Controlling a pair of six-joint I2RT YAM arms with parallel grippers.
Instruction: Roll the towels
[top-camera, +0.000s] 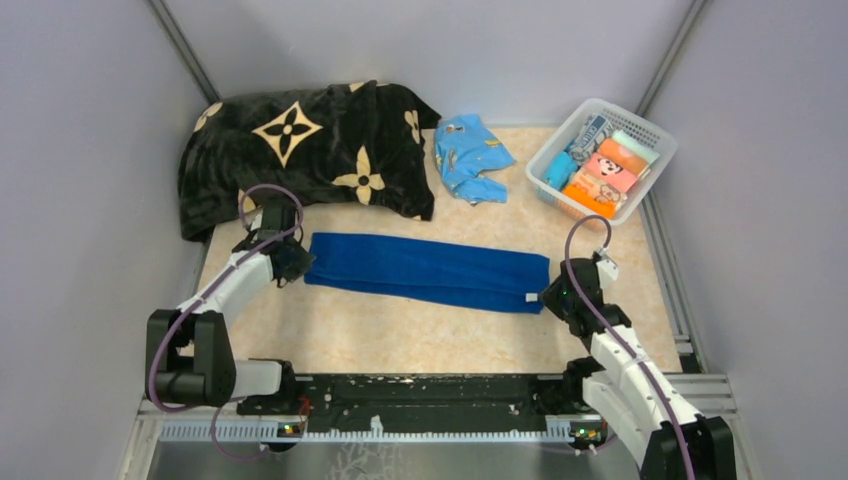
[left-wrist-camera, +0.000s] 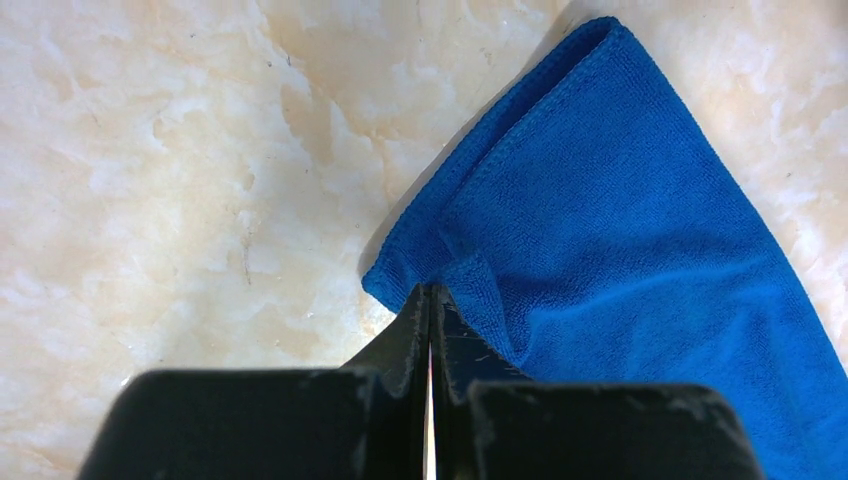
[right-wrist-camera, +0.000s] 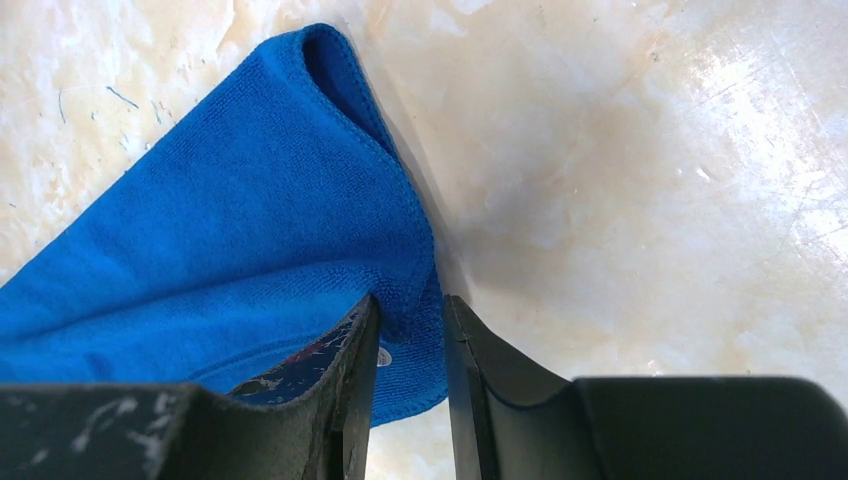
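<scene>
A long blue towel (top-camera: 425, 264) lies across the middle of the table, with a lengthwise fold toward its near edge and a white tag (top-camera: 532, 297) near its right end. At its left end my left gripper is shut, with a peaked flap of the towel (left-wrist-camera: 600, 210) drawn to its fingertips. My right gripper stands part open at the right end. Its left finger (right-wrist-camera: 357, 355) overlaps the cloth, and the edge of the towel (right-wrist-camera: 230, 190) shows between the fingers, not clamped.
A black patterned blanket (top-camera: 320, 150) and a crumpled light blue cloth (top-camera: 465, 165) lie behind the towel. At the back right, a white basket (top-camera: 655, 140) holds several folded or rolled items. Bare table (top-camera: 420, 340) runs along the near side.
</scene>
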